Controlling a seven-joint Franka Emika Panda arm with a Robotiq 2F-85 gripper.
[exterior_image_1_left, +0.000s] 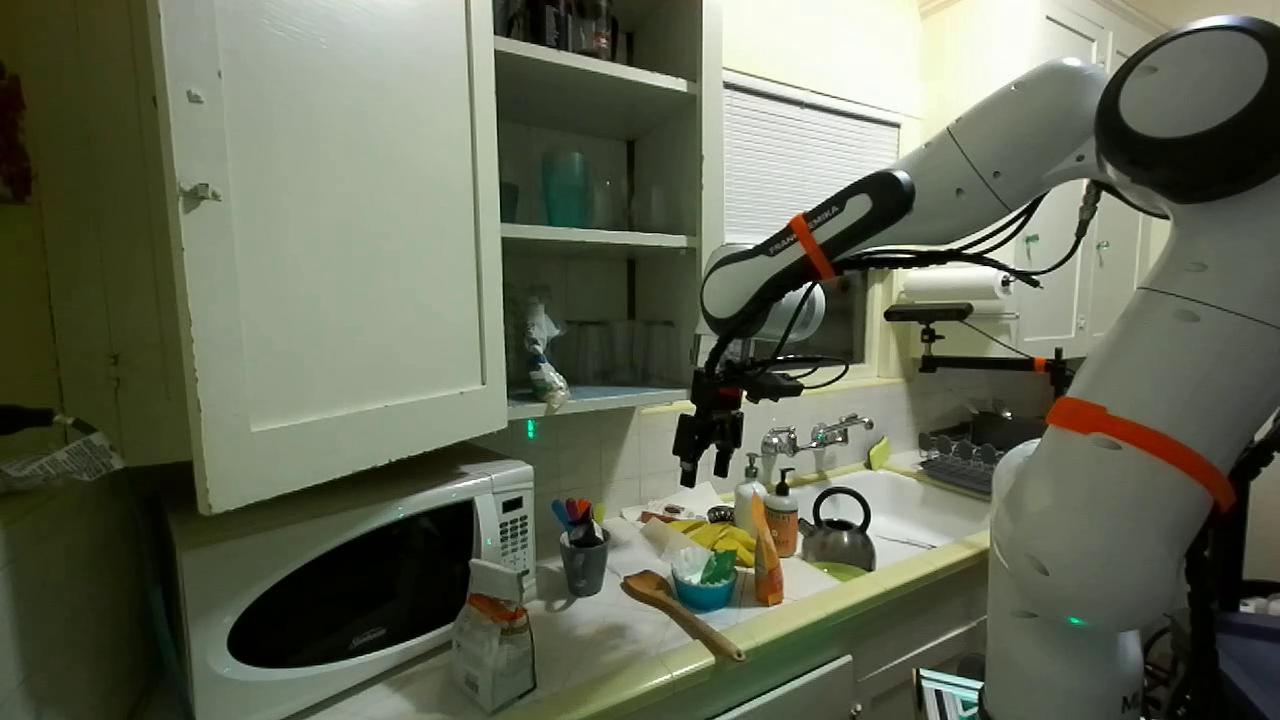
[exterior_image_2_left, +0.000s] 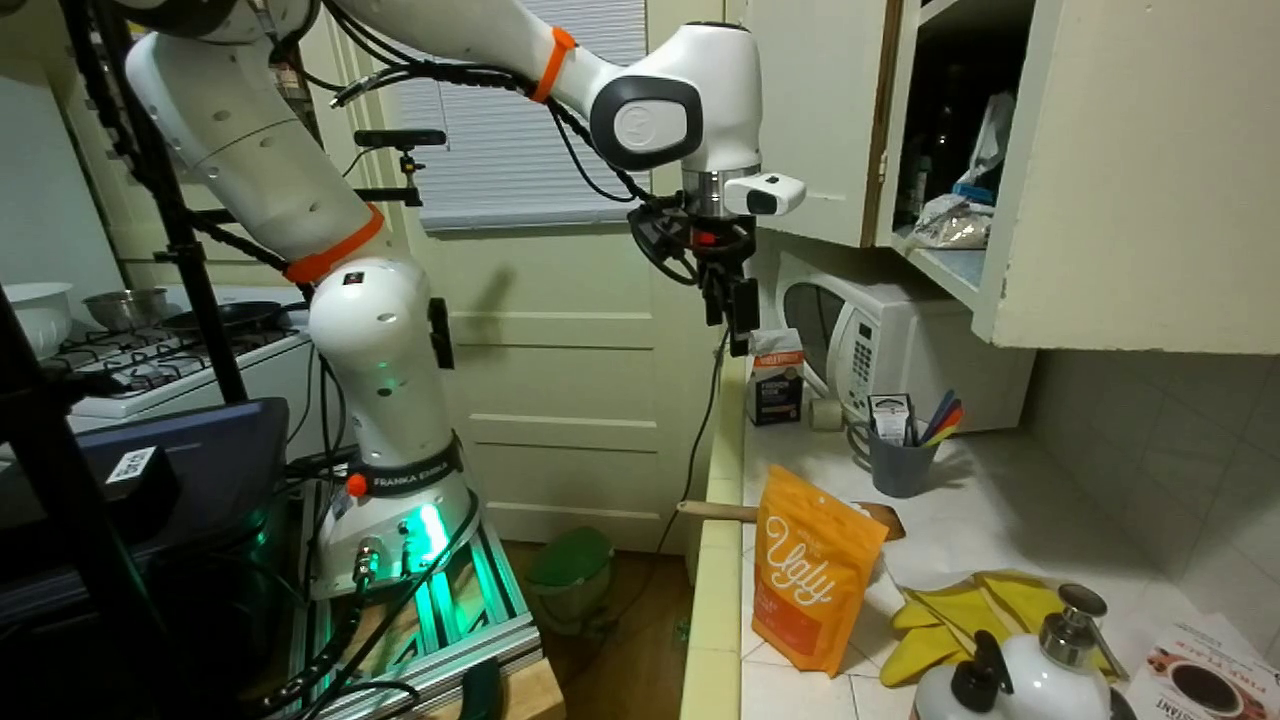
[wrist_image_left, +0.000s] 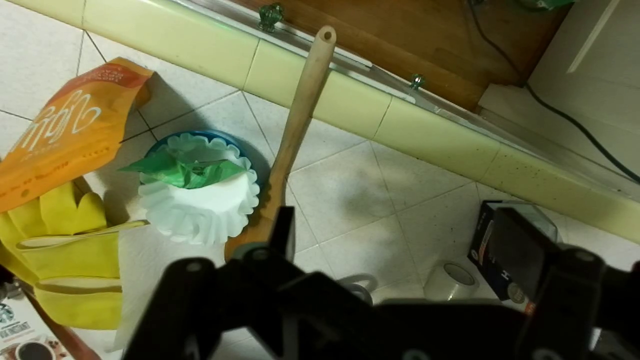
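Observation:
My gripper (exterior_image_1_left: 707, 466) hangs in the air above the counter, pointing down, its black fingers spread with empty space between them. The wrist view shows the two fingers (wrist_image_left: 282, 234) far apart. Below lies a wooden spatula (wrist_image_left: 295, 129), its handle reaching over the counter's yellow edge. Beside the spatula's head stands a blue bowl (exterior_image_1_left: 704, 593) holding white paper liners (wrist_image_left: 201, 210) and a green wrapper (wrist_image_left: 198, 172). An orange pouch (exterior_image_2_left: 816, 570) stands upright near the bowl. Yellow gloves (wrist_image_left: 72, 252) lie behind it on the counter.
A microwave (exterior_image_1_left: 360, 600), a coffee bag (exterior_image_1_left: 494, 648) and a grey cup of utensils (exterior_image_1_left: 584, 562) stand to the left. Soap bottles (exterior_image_1_left: 781, 516) and a kettle (exterior_image_1_left: 837, 546) are by the sink (exterior_image_1_left: 948, 510). The cabinet door (exterior_image_1_left: 348, 228) hangs open above the microwave.

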